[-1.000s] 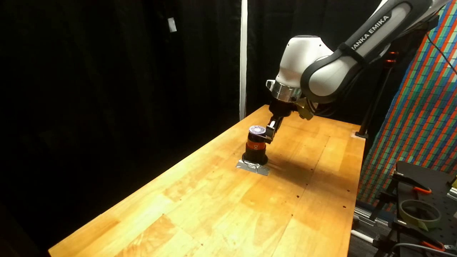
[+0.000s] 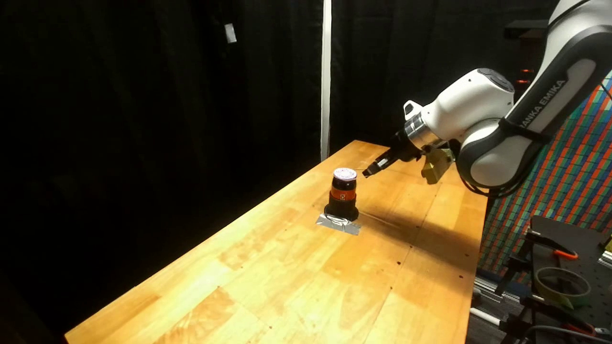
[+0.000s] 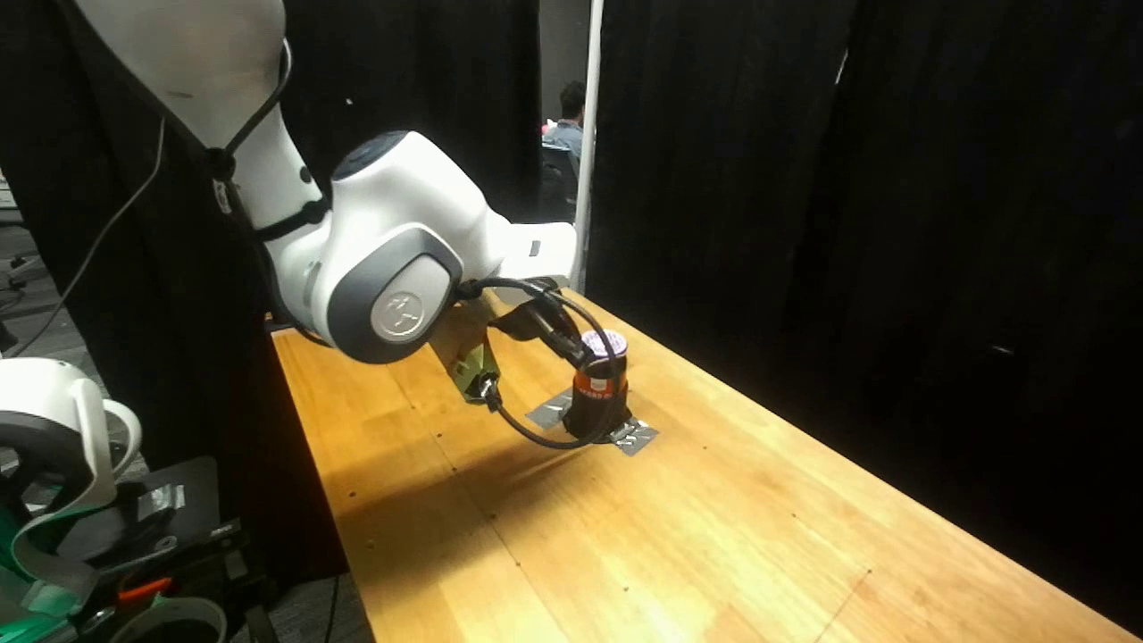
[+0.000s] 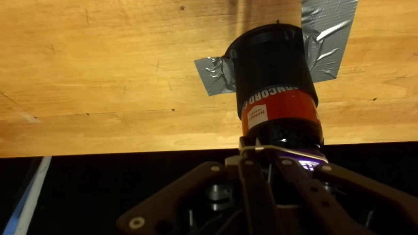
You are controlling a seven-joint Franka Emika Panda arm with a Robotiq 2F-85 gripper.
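A dark jar with an orange label [image 2: 343, 194] and a patterned white-purple lid [image 2: 345, 174] stands upright in a black holder [image 2: 342, 207] taped to the table. My gripper [image 2: 367, 173] is tilted, a little to the right of the lid in exterior view 1. In the wrist view my gripper appears shut on a thin pale strip [image 4: 292, 151], which crosses in front of the jar's upper part. The fingers hide part of the lid, and whether the strip touches the jar is unclear.
Grey tape [image 4: 329, 47] holds the holder on the wooden table [image 2: 258, 281]. Wide bare tabletop surrounds it. A black cable [image 3: 536, 438] loops from the wrist past the jar in exterior view 2. Dark curtain hangs behind; a side bench carries a tape roll [image 2: 561, 284].
My arm has swung back to the right and tilted over, taking the gripper from beside the lid to slightly away from it. The jar and lid remain where they were.
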